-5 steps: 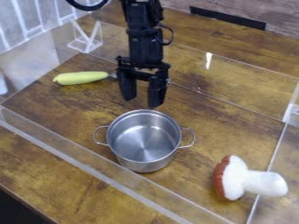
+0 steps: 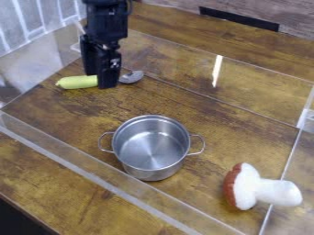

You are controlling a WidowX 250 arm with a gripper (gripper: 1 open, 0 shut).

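The black gripper (image 2: pixel 98 66) is over the upper left of the work area, open, above a pale green elongated vegetable (image 2: pixel 73 83), partly hiding it. A small metal object (image 2: pixel 131 76), perhaps a spoon, lies just right of the gripper. A steel pot (image 2: pixel 151 147) with two side handles stands empty in the middle. A toy mushroom (image 2: pixel 258 188) with a white and reddish-brown surface lies at the lower right.
Clear plastic panels edge the wooden table (image 2: pixel 73 197) at the left, back and right. The wood right of the gripper and behind the pot is mostly clear.
The gripper has moved left from behind the pot to over the green vegetable, uncovering the small metal object. The pot and mushroom have not moved.
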